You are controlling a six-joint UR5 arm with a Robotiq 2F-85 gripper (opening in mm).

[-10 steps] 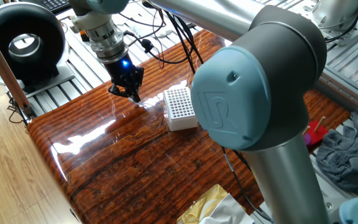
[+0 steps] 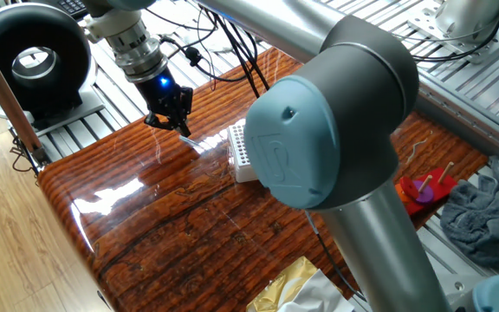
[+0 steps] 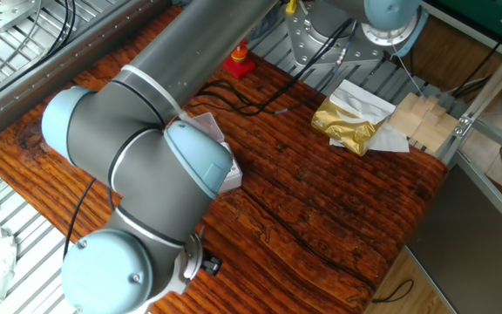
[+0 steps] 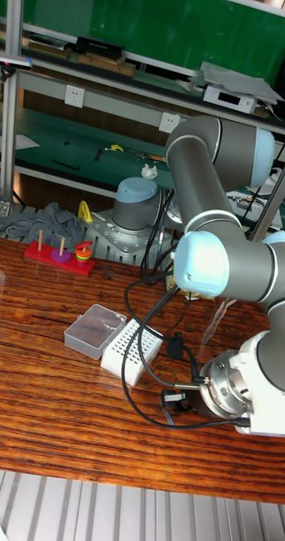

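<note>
The black gripper (image 2: 184, 133) hangs over the far-left part of the wooden table, pointing down, its fingertips close together. A thin pale streak lies right at the tips; whether it is a held piece or glare on the varnish I cannot tell. To the gripper's right in exterior view 1, and apart from it, stands a white rack (image 2: 242, 156) with rows of holes, partly covered by the arm's elbow. Exterior view 3 has the whole rack (image 4: 132, 352) beside a clear lidded box (image 4: 95, 330) with something small in or on it. There, cables cross in front of the gripper (image 4: 170, 410).
A red peg toy (image 4: 59, 257) and a grey cloth (image 2: 492, 212) are near the arm's base side. A gold tissue pack (image 3: 347, 126) lies near the edge, close to wooden blocks (image 3: 423, 120). Black cables (image 4: 125, 379) loop over the rack. The table's front-left is bare.
In exterior view 1, the gripper has shifted slightly up and left, away from the rack. The elbow has swung left, hiding more of the rack and uncovering more of the red toy.
</note>
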